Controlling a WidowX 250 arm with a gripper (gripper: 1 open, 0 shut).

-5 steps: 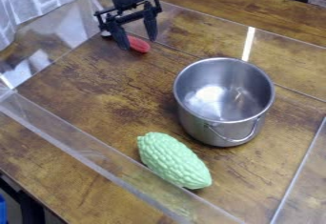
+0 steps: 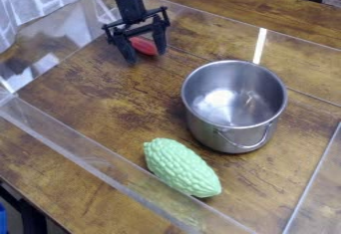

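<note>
My black gripper hangs at the upper left, its fingers low around a small red object on the wooden surface. Whether they are closed on it is unclear. A steel pot with a wire handle stands at the right. A pale green, bumpy vegetable-like object lies at the bottom middle.
Clear plastic walls edge the wooden work area. The middle left of the surface is bare.
Over the last second my gripper has come down onto the red object. The pot and green object have not moved.
</note>
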